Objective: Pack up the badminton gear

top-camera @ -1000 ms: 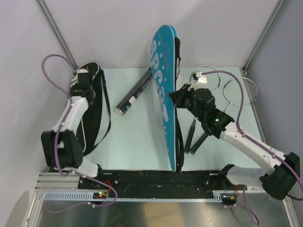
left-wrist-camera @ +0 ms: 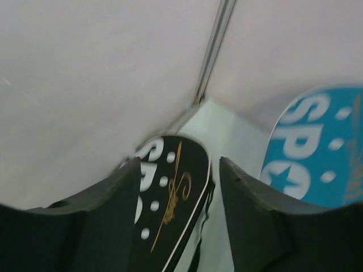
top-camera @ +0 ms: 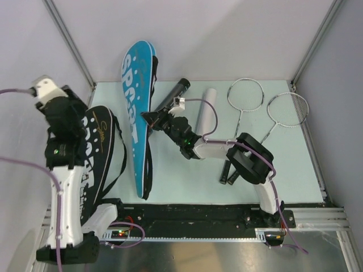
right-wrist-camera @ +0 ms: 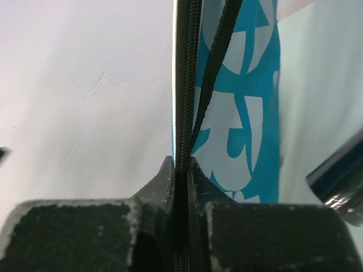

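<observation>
My right gripper (top-camera: 151,119) is shut on the blue racket bag (top-camera: 136,107) by its zipper edge, holding it upright over the table's left part; the right wrist view shows the zipper (right-wrist-camera: 184,85) between the fingers. My left gripper (top-camera: 71,96), blurred in the top view, is part open above the black racket bag (top-camera: 96,153), which lies at the left edge. In the left wrist view nothing shows between its fingers, with the black bag (left-wrist-camera: 170,198) beyond them.
A black shuttle tube (top-camera: 176,90) and a white tube (top-camera: 207,105) lie behind the right arm. Two rackets (top-camera: 272,119) lie at the right. Walls bound the table at left, back and right.
The right gripper has carried the blue bag leftward from right of centre. The left arm has lifted off the black bag, blurred in motion; the black bag has shifted.
</observation>
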